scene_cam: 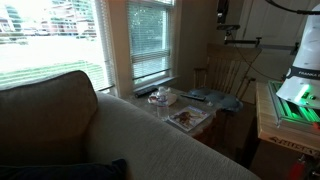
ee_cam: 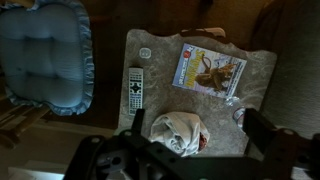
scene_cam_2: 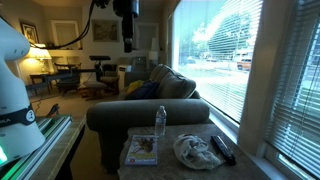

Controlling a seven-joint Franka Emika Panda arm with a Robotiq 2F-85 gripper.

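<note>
My gripper hangs high above a small stone-topped table (ee_cam: pixel 150 65), its dark fingers wide apart with nothing between them. A picture-covered case (ee_cam: pixel 209 70) with a mammoth on it lies flat on the table. A remote (ee_cam: pixel 135 90) lies to its left in the wrist view. A crumpled white cloth (ee_cam: pixel 178 130) rests below the case, between the fingers in that view but far beneath them. A clear bottle (scene_cam_2: pixel 160 121) stands upright at the sofa side of the table. In exterior view 2 the gripper (scene_cam_2: pixel 127 45) is up in the air, touching nothing.
A sofa (scene_cam_2: pixel 180 90) borders the table on one side and windows (scene_cam_2: pixel 234 60) on another. A chair with a blue tufted cushion (ee_cam: pixel 45 60) stands close by. The arm's base sits on a wooden desk (scene_cam: pixel 285 130). Bare tabletop shows around the objects.
</note>
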